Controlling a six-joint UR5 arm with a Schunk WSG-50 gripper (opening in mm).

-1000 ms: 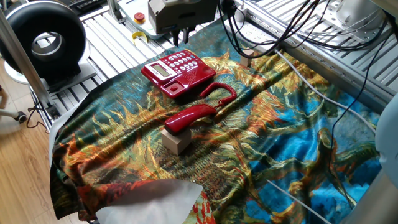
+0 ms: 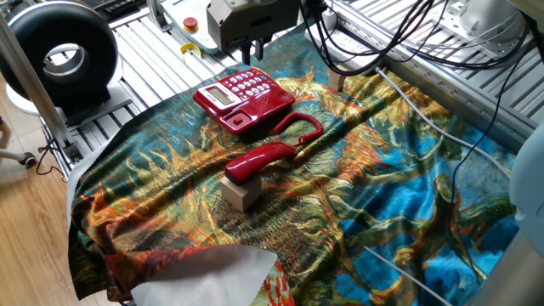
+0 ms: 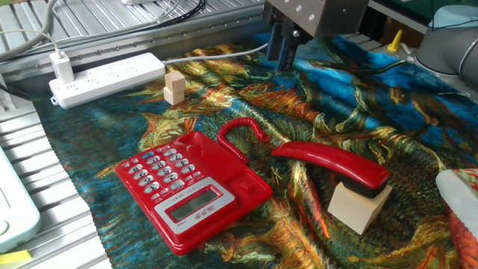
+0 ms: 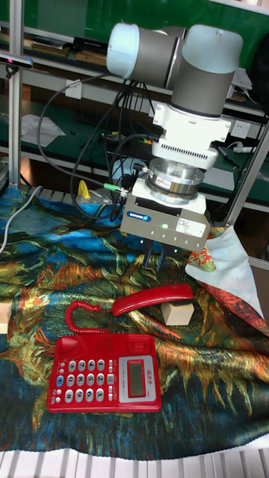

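Note:
A red telephone base [image 3: 196, 190] with a keypad and a small display lies flat on the patterned cloth. Its red handset [image 3: 332, 161] is off the base, one end propped on a wooden block [image 3: 358, 207], and a coiled red cord [image 3: 237, 134] runs between them. My gripper [image 4: 154, 258] hangs in the air, pointing down, above the cloth. A small gap shows between its dark fingers [image 4: 147, 253], with nothing in it. It is clear of both handset and base.
Two small stacked wooden blocks [image 3: 174, 88] stand near a white power strip [image 3: 108, 80]. A white cable [image 2: 442, 132] crosses the cloth. Black cables [image 2: 374, 42] hang beside the arm. Folded cloth [image 2: 208, 276] lies at one edge.
My gripper has shifted slightly rightward and down in exterior view 1, and its hanging cables have shifted with it. The telephone, handset and blocks look unmoved.

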